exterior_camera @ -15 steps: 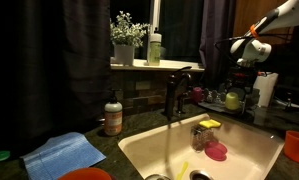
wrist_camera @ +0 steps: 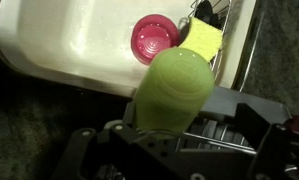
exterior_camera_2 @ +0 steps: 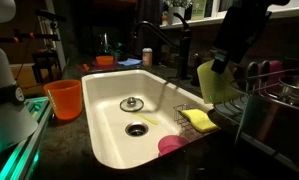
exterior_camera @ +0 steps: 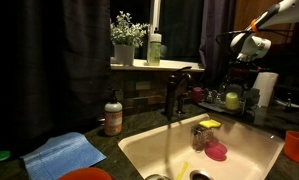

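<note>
A green cup [wrist_camera: 177,88] is in the dish rack [exterior_camera_2: 274,95] beside the sink. In the wrist view it lies in front of my gripper, toward the left finger, with a gap to the right finger [wrist_camera: 251,122]. The fingers stand open. From the second exterior view, my dark gripper [exterior_camera_2: 229,58] is over the rack, right at the cup [exterior_camera_2: 215,82]. The first exterior view has the cup [exterior_camera: 232,101] below the arm at the far right. Whether a finger touches the cup is hidden.
The white sink [exterior_camera_2: 111,127] holds a pink bowl [wrist_camera: 154,38] and a strainer [exterior_camera_2: 132,104]. A yellow sponge [exterior_camera_2: 199,120] sits in a wire holder at the sink's side. An orange container [exterior_camera_2: 64,98], the faucet [exterior_camera: 173,90] and a soap bottle [exterior_camera: 113,116] stand around it.
The arm at the far right has shifted very slightly upward. The green cup and everything in the sink look unmoved.
</note>
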